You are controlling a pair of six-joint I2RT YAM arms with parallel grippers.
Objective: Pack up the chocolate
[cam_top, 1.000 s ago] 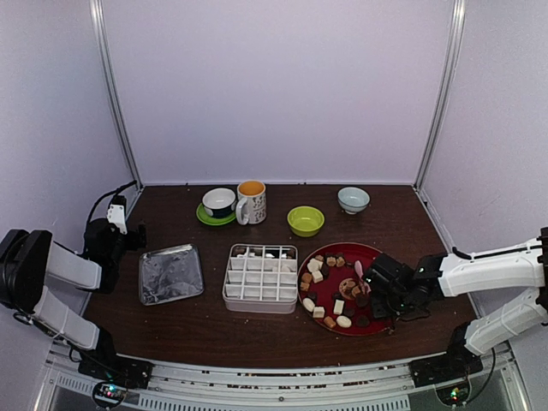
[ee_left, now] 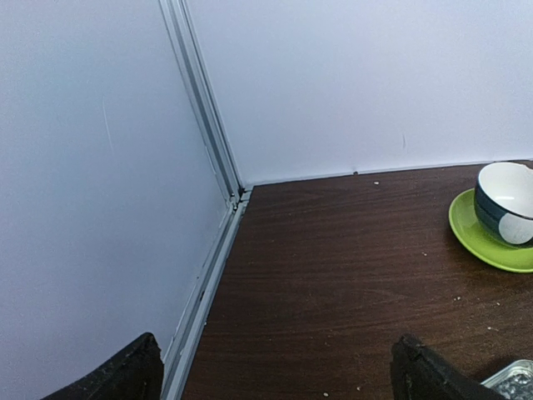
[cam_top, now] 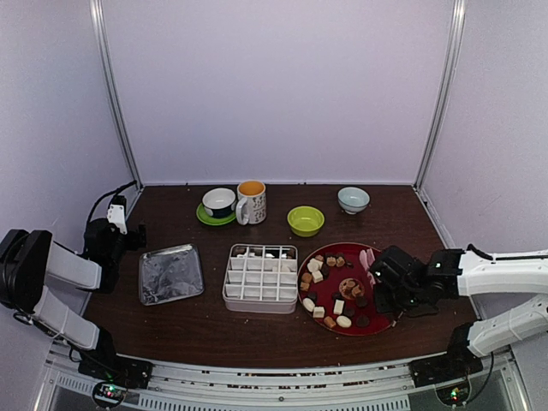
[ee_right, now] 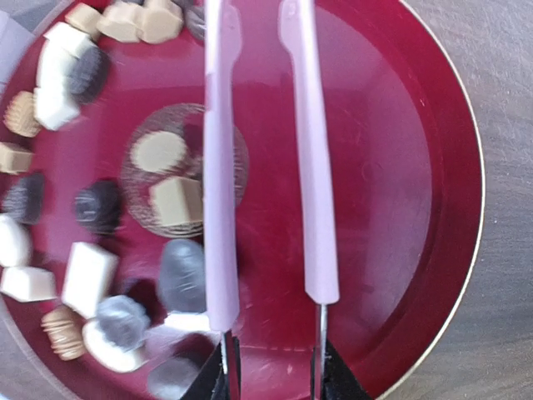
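A red plate [cam_top: 377, 317] holds many dark, tan and white chocolates; in the right wrist view some sit on a round pattern printed on the plate. My right gripper is shut on pink tongs [ee_right: 313, 183], whose two arms stand apart over the plate. The white compartment box [cam_top: 260, 300] stands left of the plate, with a few pieces or shapes in its back cells, too small to tell. My left gripper [cam_top: 137, 235] is at the far left, open and empty, its fingers at the bottom of the left wrist view.
A silver tray [cam_top: 171, 276] lies at left. At the back are a bowl on a green saucer [cam_top: 214, 218], a mug [cam_top: 255, 205], a green bowl [cam_top: 306, 221] and a pale blue bowl [cam_top: 354, 199]. The back left corner is free.
My right arm has moved a little toward the right with the pink tongs, which show more above the gripper in the top view. The left arm is unchanged.
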